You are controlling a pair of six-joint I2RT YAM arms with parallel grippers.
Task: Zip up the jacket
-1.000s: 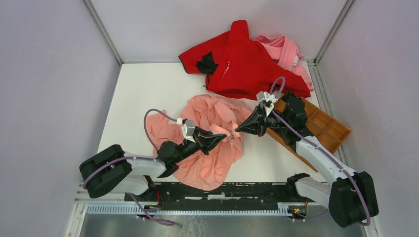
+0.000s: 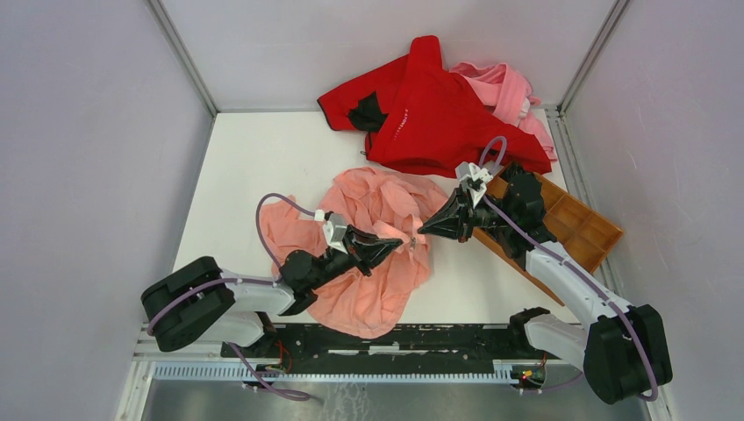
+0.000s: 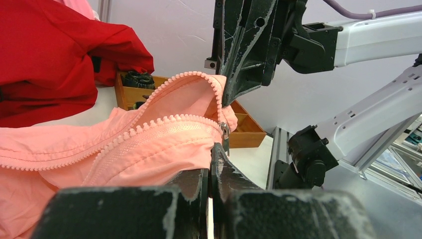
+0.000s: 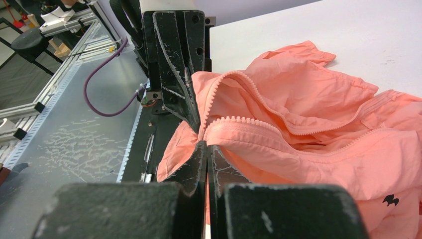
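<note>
The pink jacket [image 2: 373, 298] lies loosely spread on the table, its front edges raised between my two grippers. My left gripper [image 2: 401, 243] is shut on one toothed edge, close to the lower end. Opposite it, my right gripper [image 2: 420, 231] is shut, with the other edge's thin cloth at its tips. In the left wrist view the metal zipper slider [image 3: 225, 130] hangs just beyond the left fingertips, where both tooth rows [image 3: 169, 119] come together. Leftward from there the rows part in open curves. In the right wrist view the slider is hidden.
A red jacket [image 2: 439, 123] lies at the back, a pink garment [image 2: 504, 92] behind it. The wooden compartment box [image 2: 570, 224] stands at right, partly under the right arm. Bare white table [image 2: 254, 158] shows at the left.
</note>
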